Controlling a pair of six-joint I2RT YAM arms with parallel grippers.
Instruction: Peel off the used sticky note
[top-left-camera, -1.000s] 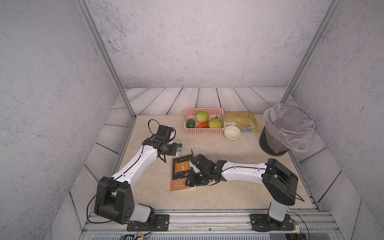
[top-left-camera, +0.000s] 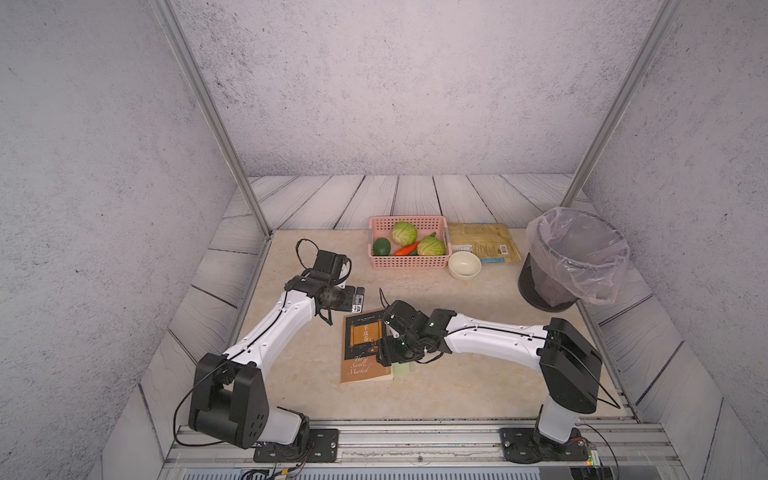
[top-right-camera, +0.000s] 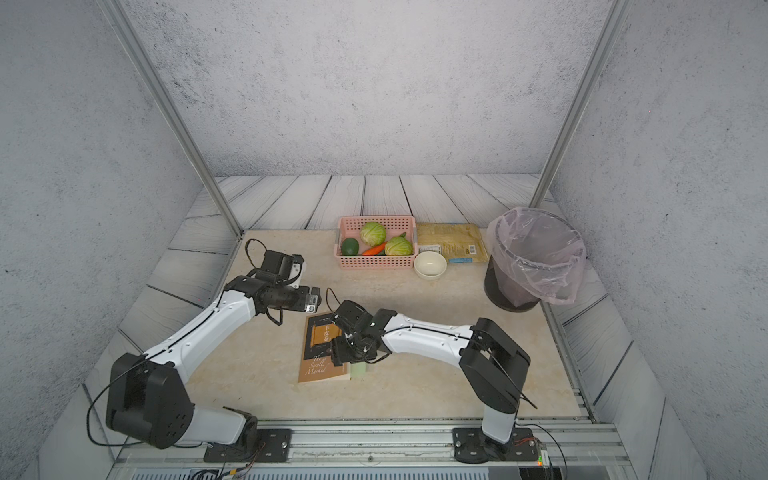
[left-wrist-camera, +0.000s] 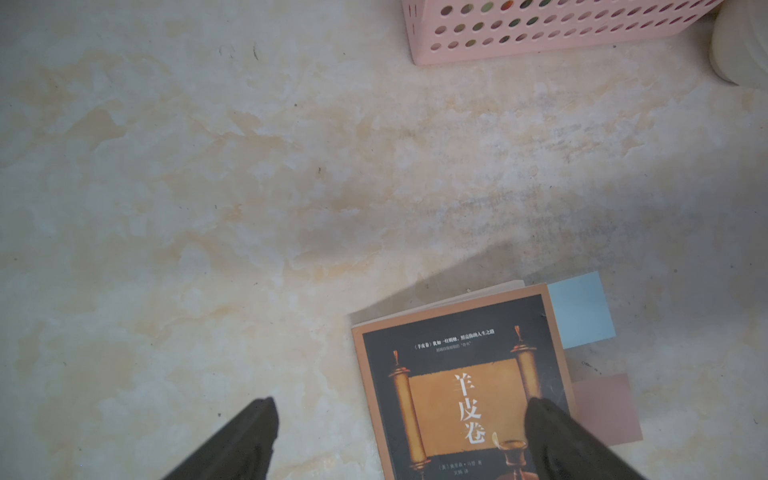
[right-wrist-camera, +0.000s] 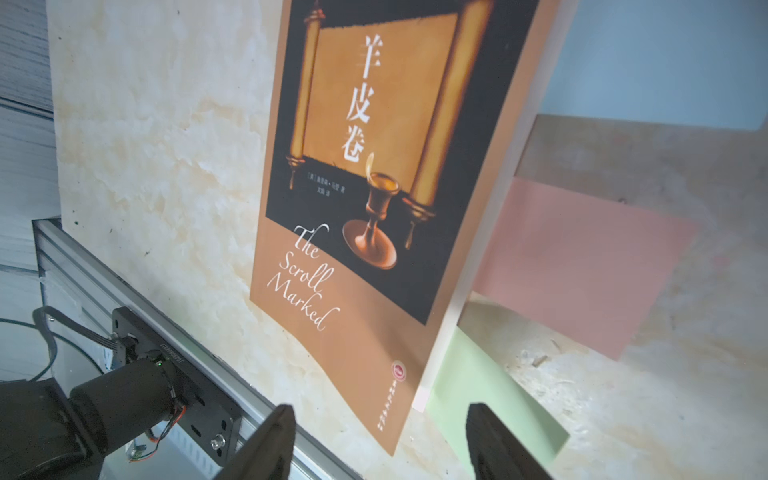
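Observation:
A brown and black book (right-wrist-camera: 376, 184) lies on the table with three sticky notes poking out from its right edge. They are a blue note (right-wrist-camera: 656, 64), a pink note (right-wrist-camera: 584, 260) and a green note (right-wrist-camera: 488, 400) at the bottom corner. My right gripper hovers over that lower corner, its fingers apart with nothing held between them; the right finger overlaps the green note in the right wrist view. Above the book's upper left, my left gripper is open and empty. In the top views, the right arm hides the pink and blue notes.
A bin with a clear liner (top-left-camera: 572, 256) stands at the right. Along the back are a pink basket (top-left-camera: 409, 262) of vegetables, a cream bowl (top-left-camera: 464, 265) and a gold packet (top-left-camera: 484, 240). The table front (top-left-camera: 464, 400) is clear.
My right gripper has moved slightly up and away from the book's lower corner, and more of the green note shows. The left arm has stayed still.

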